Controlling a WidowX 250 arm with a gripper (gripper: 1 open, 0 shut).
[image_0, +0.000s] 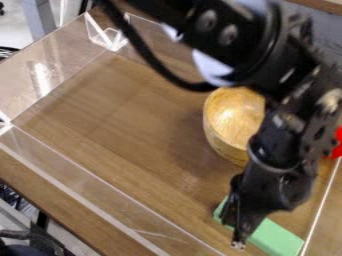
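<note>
My gripper hangs low at the front right, its fingers shut and pointing down over the left part of a light green bar, partly hiding it. I cannot tell whether the fingertips touch the bar. Behind the gripper sits a round wooden bowl, partly covered by my arm.
A red object shows at the right edge, mostly hidden by the arm. Clear plastic walls border the wooden table. The table's left and middle are clear. Cables lie beyond the lower left edge.
</note>
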